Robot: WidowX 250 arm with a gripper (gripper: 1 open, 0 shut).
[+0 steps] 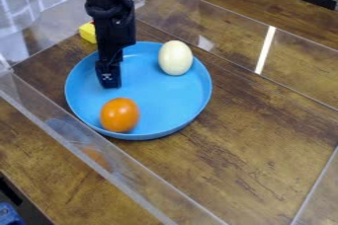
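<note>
A blue round plate (158,99) lies on the wooden surface, with an orange round object (119,113) near its front and a white egg-shaped object (176,58) at its back right. My black gripper (109,78) reaches down from the top into the left part of the plate, left of the egg and behind the orange object. Whether it is open or shut, or holds anything, is hard to tell in the dark blur. A yellow object (89,32) sits behind the plate, partly hidden by the arm.
A clear wall or edge (93,155) runs along the left and front left of the plate. The wooden surface (264,120) to the right is bare apart from a white stripe.
</note>
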